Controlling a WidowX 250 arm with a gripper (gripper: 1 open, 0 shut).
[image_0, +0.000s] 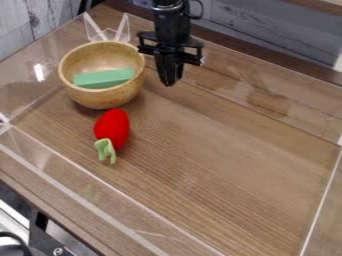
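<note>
My black gripper hangs at the top centre, its two fingers apart and pointing down, with nothing visible between them. It is right of and a little above a tan wooden bowl. A green block lies in the bowl. A red object with a pale green tip, like a toy vegetable, lies on the wooden table below the bowl.
The table is clear across the middle and right. Its raised edges run along the top right and the left, with a dark gap at the lower left corner.
</note>
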